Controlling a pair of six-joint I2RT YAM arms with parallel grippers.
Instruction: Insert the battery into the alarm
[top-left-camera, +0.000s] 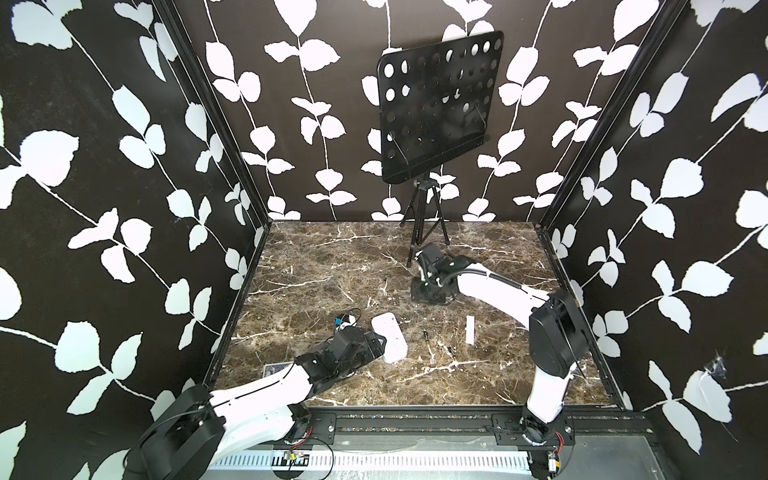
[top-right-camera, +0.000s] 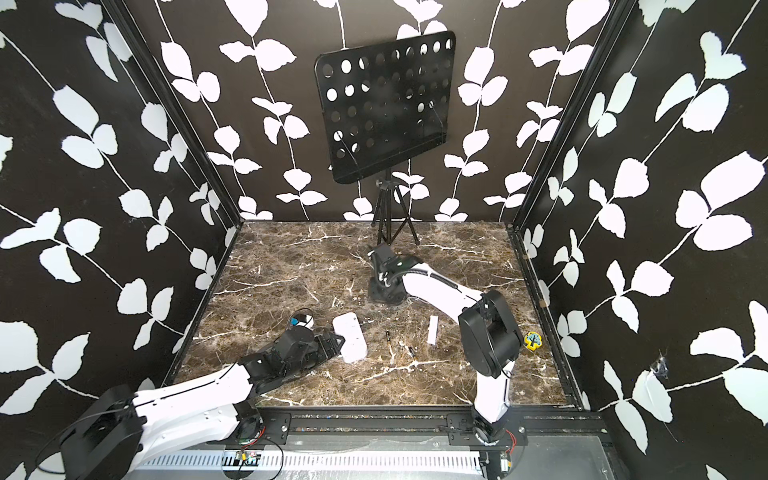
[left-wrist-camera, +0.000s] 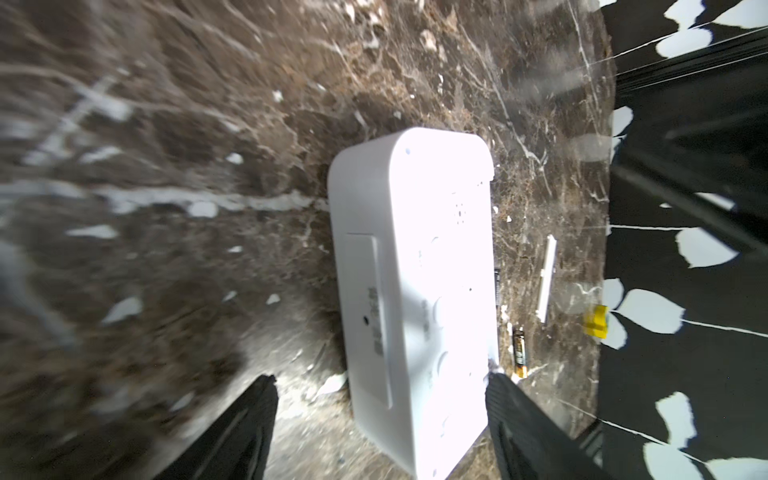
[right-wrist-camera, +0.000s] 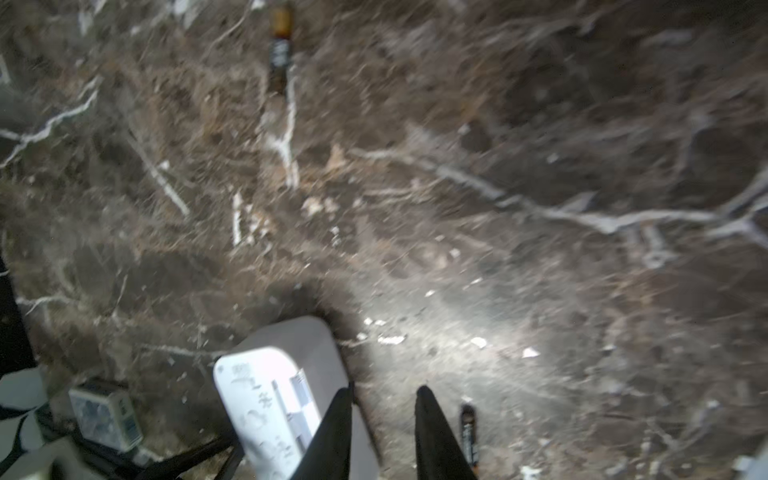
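Observation:
The white alarm lies on the marble table, its long side panel facing up into the left wrist view. My left gripper stands open beside the alarm, nothing held. My right gripper hangs above the table behind and right of the alarm, its fingertips slightly apart with nothing seen between them. In the right wrist view one battery lies right of the alarm and another battery lies farther off.
A white strip lies to the right, with a yellow object near the right edge. A small blue-and-white object sits left of the alarm. A black music stand stands at the back; the back table is largely clear.

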